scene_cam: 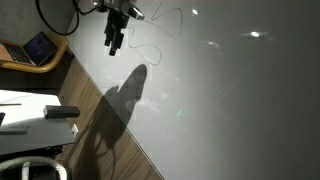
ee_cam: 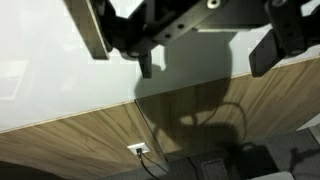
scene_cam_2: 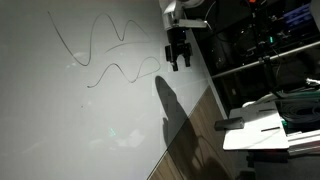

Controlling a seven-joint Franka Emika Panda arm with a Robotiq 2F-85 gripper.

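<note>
My gripper (scene_cam: 112,49) hangs in front of a large whiteboard (scene_cam: 220,100), its shadow falling on the board below it. In exterior view 2 its two fingertips stand apart, and the gripper (scene_cam_2: 181,65) is empty. The wrist view confirms a wide gap between the dark fingers, with only board and wood panelling behind. Dark wavy lines (scene_cam_2: 105,68) are drawn on the whiteboard (scene_cam_2: 85,130). A dark block, possibly an eraser (scene_cam_2: 229,124), lies on a white table (scene_cam_2: 262,138), well away from the gripper.
Wood panelling (ee_cam: 75,145) runs along the board's lower edge, with a power outlet (ee_cam: 138,148) and plugged-in cable. A laptop (scene_cam: 40,47) rests on a wooden chair (scene_cam: 15,54) beyond the white table (scene_cam: 25,140). Much of the board is bare.
</note>
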